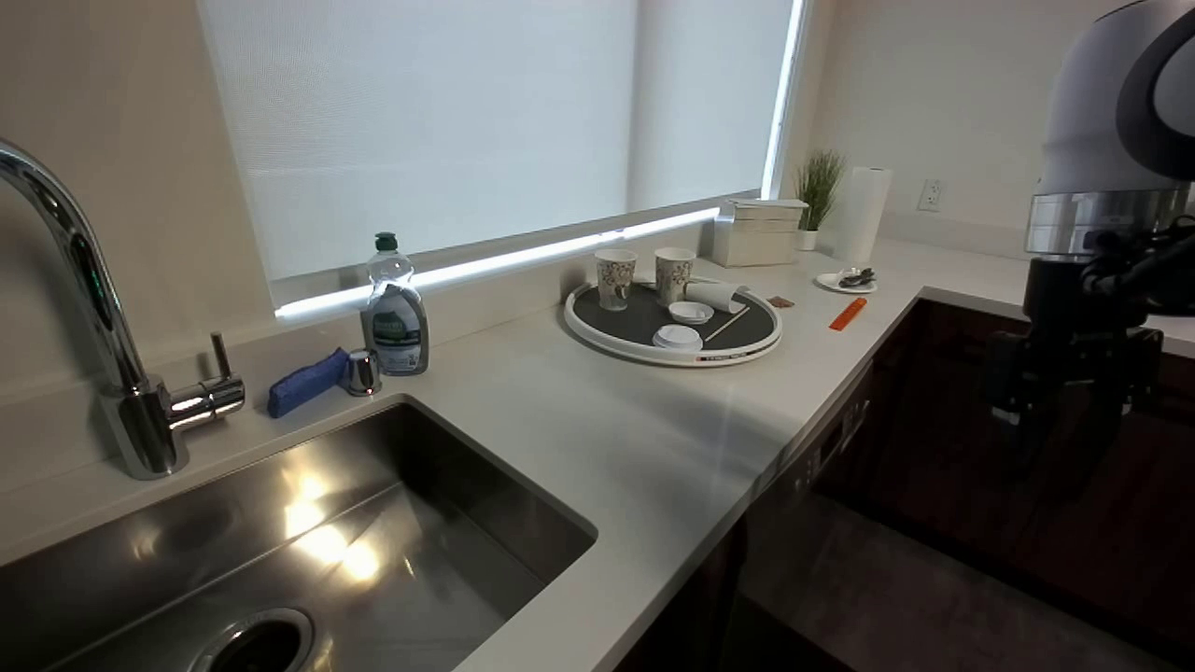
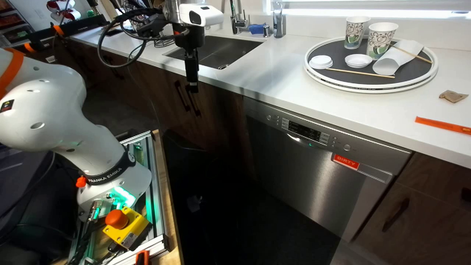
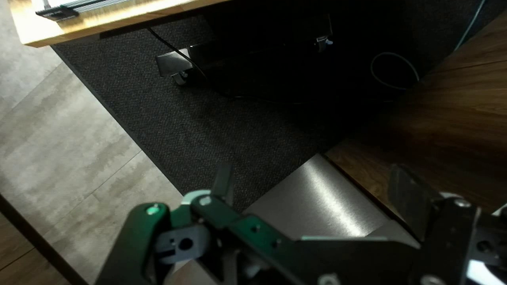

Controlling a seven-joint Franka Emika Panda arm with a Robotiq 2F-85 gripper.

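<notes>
My gripper is open in the wrist view, its two fingers wide apart with only floor and the dishwasher front beyond them. In exterior view 2 it hangs pointing down in front of the counter edge, near the sink. A round tray lies on the counter, well away from the gripper. On it stand two patterned paper cups, with a third white cup lying on its side. Two white lids and thin wooden sticks are there too.
The dishwasher below the counter is closed. An orange strip, a brown packet and a plate with cutlery sit beyond the tray. Soap and a blue cloth stand behind the sink. Counter between sink and tray is bare.
</notes>
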